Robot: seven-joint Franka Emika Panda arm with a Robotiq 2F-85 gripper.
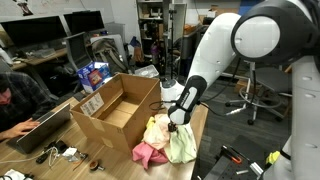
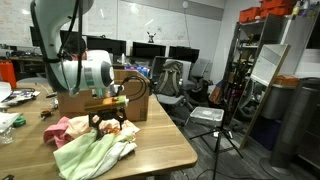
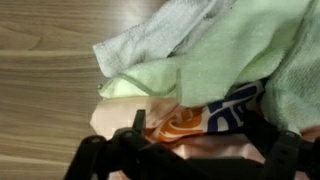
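My gripper is open, pointing down low over a heap of cloths on the wooden table. In the wrist view a pale green cloth (image 3: 238,50) lies across the top, with a whitish cloth (image 3: 150,45) beside it. Between the fingers shows a fabric with orange, white and blue print (image 3: 205,120), on or by a peach cloth (image 3: 115,115). A pink cloth (image 1: 150,154) lies to the left of the green one in the first exterior view. Whether a fingertip touches the cloth I cannot tell.
An open cardboard box (image 1: 112,108) stands behind the cloths. Cables lie at the table's left, near a laptop (image 1: 32,130). In the second exterior view, bare table (image 2: 165,150) shows right of the cloths.
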